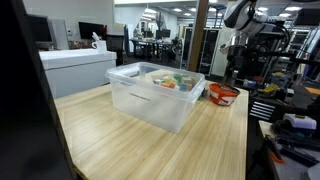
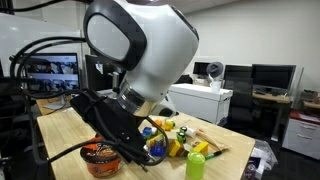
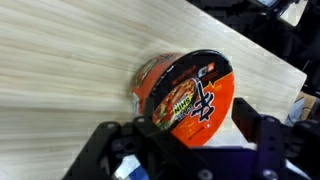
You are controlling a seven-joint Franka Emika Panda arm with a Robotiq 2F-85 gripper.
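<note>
A round noodle bowl with an orange-red printed lid [image 3: 205, 100] rests on the wooden table, filling the middle of the wrist view. The same bowl [image 1: 222, 94] shows at the table's far right end in exterior view 1, beyond the clear bin. My gripper is above the bowl, its dark fingers spread apart at the lower part of the wrist view with nothing held between them. In exterior view 2 the big white and black arm covers much of the gripper, and the bowl [image 2: 99, 152] appears below it.
A clear plastic bin [image 1: 150, 103] stands on the table [image 1: 130, 145], holding several colourful items. A green bottle [image 2: 195, 166] shows near the coloured blocks in exterior view 2. Bare table lies in front of the bin.
</note>
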